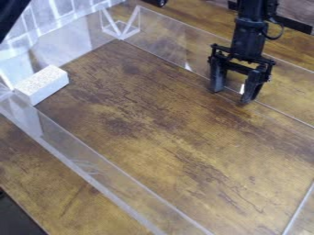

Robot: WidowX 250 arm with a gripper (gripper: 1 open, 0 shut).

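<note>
A black gripper (pixel 237 84) hangs from the arm at the upper right, low over the wooden floor of a clear-walled enclosure, beside its far right wall. Its two fingers stand apart, and I see nothing held between them. A white block (pixel 42 84) lies at the left, against the clear wall and well away from the gripper.
The wooden surface (pixel 147 138) is bare across the middle and front. Transparent walls (pixel 98 170) border it on the left, back and right. A white grid-like object (pixel 37 27) stands outside at the upper left.
</note>
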